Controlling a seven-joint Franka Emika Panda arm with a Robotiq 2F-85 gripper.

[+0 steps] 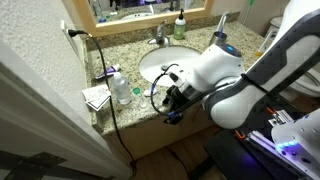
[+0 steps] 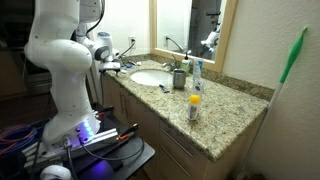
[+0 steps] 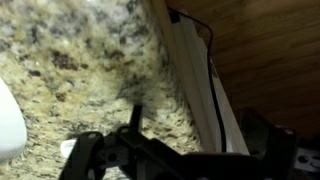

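Observation:
My gripper [image 1: 172,112] hangs low at the front edge of the granite counter [image 1: 126,51], just in front of the white sink [image 1: 165,61]. In the wrist view, the dark fingers of the gripper stand apart and open, with no object held between them. The counter's edge runs between them, with speckled stone on the left and dark wood on the right. A rounded white object [image 3: 8,125] is cut off at the left, and a small white piece [image 3: 68,148] lies on the stone.
Clear bottles [image 1: 122,91] and white papers [image 1: 97,97] stand left of the sink. A black cord [image 1: 103,75] hangs over the counter's left end. A yellow-capped bottle [image 2: 194,106] and a clear bottle [image 2: 197,74] occupy the right counter, with bare stone around.

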